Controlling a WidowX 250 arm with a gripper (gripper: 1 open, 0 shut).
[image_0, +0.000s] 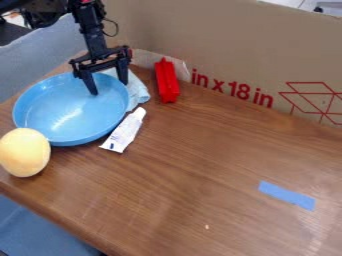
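Observation:
The black gripper (107, 79) is open, reaching down over the back right part of a blue plastic bowl (58, 108) at the left of the table. Its fingers straddle the area by the bowl's rim and a pale blue cloth (136, 92); whether they touch either is unclear. A white tube (123, 131) lies just right of the bowl. A pale yellow rounded object (24, 153) sits in front of the bowl at the table's left.
A red elongated object (167, 81) lies behind, against a large cardboard wall (251, 50). A blue tape strip (286, 195) is on the right. The wooden table's (201, 190) middle and front are clear.

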